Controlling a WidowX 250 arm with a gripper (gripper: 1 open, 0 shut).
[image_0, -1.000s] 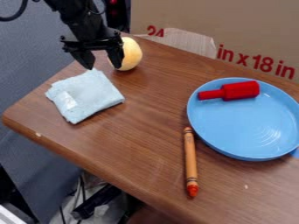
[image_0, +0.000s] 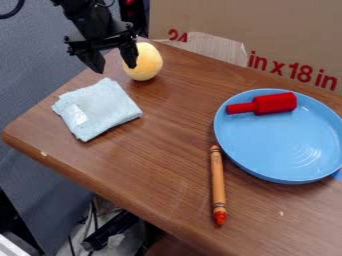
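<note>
My black gripper (image_0: 112, 54) hangs at the top left, just beside a pale yellow ball (image_0: 143, 63) on the wooden table; whether it is open or shut is hard to make out. A folded light blue cloth (image_0: 98, 108) lies left of centre. A blue plate (image_0: 281, 150) on the right holds a red cylindrical object with a handle (image_0: 273, 103). An orange crayon (image_0: 218, 185) lies left of the plate.
A cardboard box (image_0: 254, 35) stands behind the table (image_0: 147, 170). The table's middle and front left are clear. Its left edge drops to a grey floor area.
My gripper has shifted very slightly; the objects on the table look unmoved.
</note>
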